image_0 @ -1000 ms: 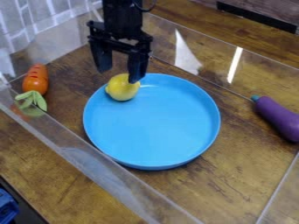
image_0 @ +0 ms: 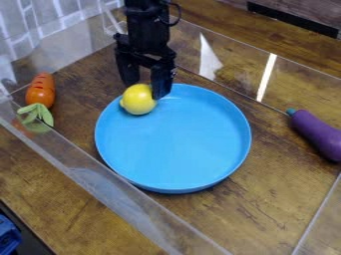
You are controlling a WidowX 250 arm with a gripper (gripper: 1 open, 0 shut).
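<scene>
My black gripper (image_0: pixel 146 72) hangs open at the top middle, its fingers just above and around the back of a yellow round toy (image_0: pixel 139 101); whether they touch it is unclear. The toy sits on the upper-left part of a large blue plate (image_0: pixel 180 149).
An orange carrot toy (image_0: pixel 40 92) with green leaves lies at the left, and a purple eggplant toy (image_0: pixel 314 134) at the right. Clear walls border the wooden surface (image_0: pixel 253 214). A blue object (image_0: pixel 11 239) shows at the lower-left corner.
My gripper has shifted slightly right and its fingers appear somewhat closer together around the yellow toy's back. The toys and plate look unmoved.
</scene>
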